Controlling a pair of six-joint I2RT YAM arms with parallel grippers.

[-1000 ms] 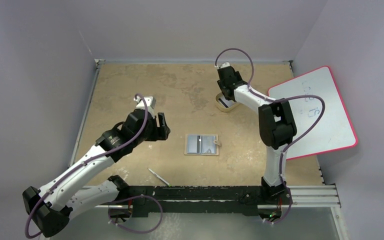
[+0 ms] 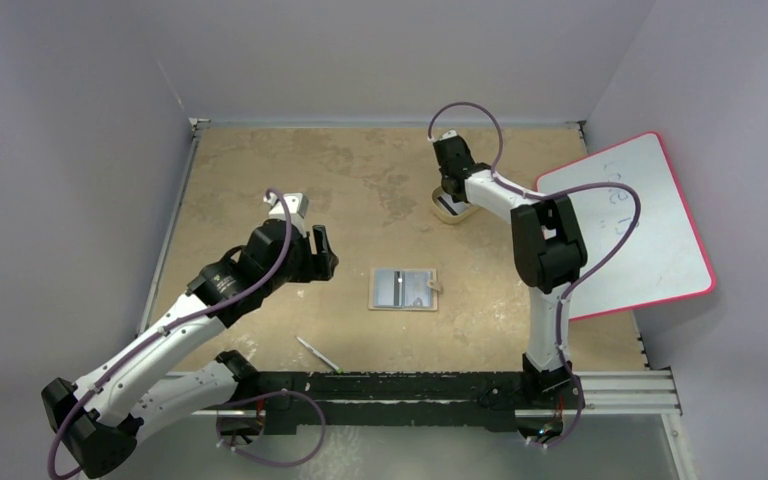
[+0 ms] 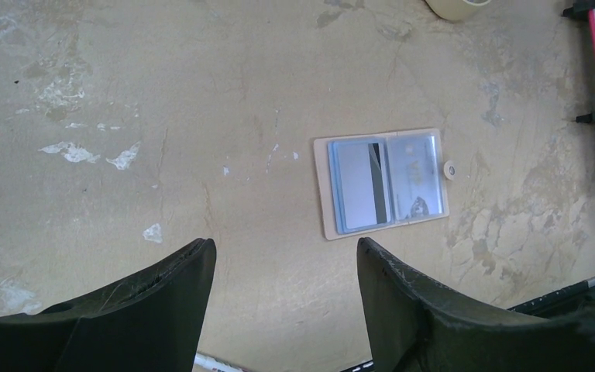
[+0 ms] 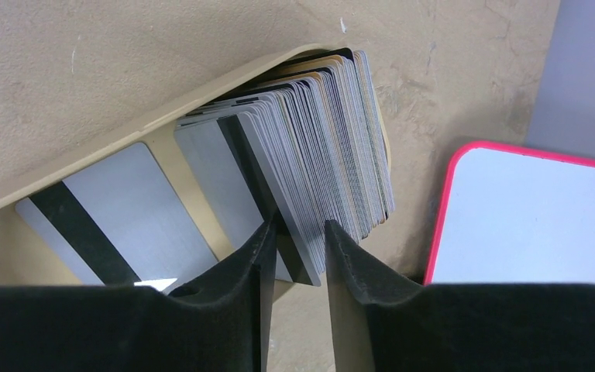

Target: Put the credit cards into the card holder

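A beige oval container point(image 2: 451, 217) at the back right holds a fanned stack of credit cards point(image 4: 333, 139) and a separate card point(image 4: 132, 209). My right gripper is down at the stack's front card, its fingers part open around that card's edge; whether they grip it is unclear. The card holder point(image 2: 403, 289) lies at the front middle, with a striped card visible in its left section point(image 3: 360, 186). My left gripper hangs open over the left of the table, nothing between its fingers.
A whiteboard point(image 2: 625, 240) with a red edge lies on the right, beside the container. A white pen point(image 2: 317, 352) lies near the front edge. The back left of the table is clear.
My right arm has shifted slightly toward the left and down at the container. The left arm has moved very little.
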